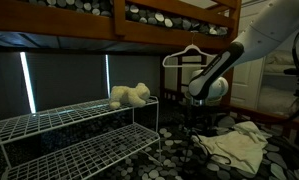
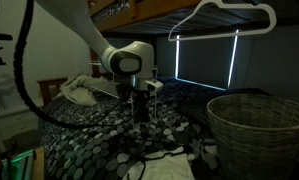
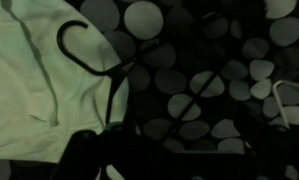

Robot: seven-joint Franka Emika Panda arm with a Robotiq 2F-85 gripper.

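A black hanger with a curved hook (image 3: 74,45) lies with its hook over a white cloth (image 3: 24,90) in the wrist view; much of its body is lost against the dark spread. In exterior view 1 the same cloth (image 1: 237,148) lies crumpled on the bed, below and right of my gripper (image 1: 197,124). My gripper stands open, its dark fingers (image 3: 81,150) apart at the bottom of the wrist view. No held object shows between them, though the dark makes detail hard to see.
A white wire rack (image 1: 84,150) carries a white plush toy (image 1: 129,96). A white hanger (image 2: 224,15) hangs from the bunk above. A wicker basket (image 2: 254,135) stands at right in exterior view 2. The dotted bedspread (image 2: 89,150) has open room.
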